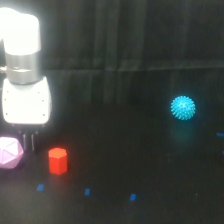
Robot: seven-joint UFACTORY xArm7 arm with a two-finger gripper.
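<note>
The white robot arm [26,97] hangs at the left with its gripper [28,142], two thin dark fingers pointing down beside a pink faceted ball [9,151]. A red block [58,161] stands to the right of the gripper, apart from it. Whether the fingers are open or shut is hard to tell. A cyan spiky ball [183,108] rests at the right, well away from the arm.
The dark table [120,180] carries small blue marks and is clear through the middle and front. A dark curtain [120,40] fills the back.
</note>
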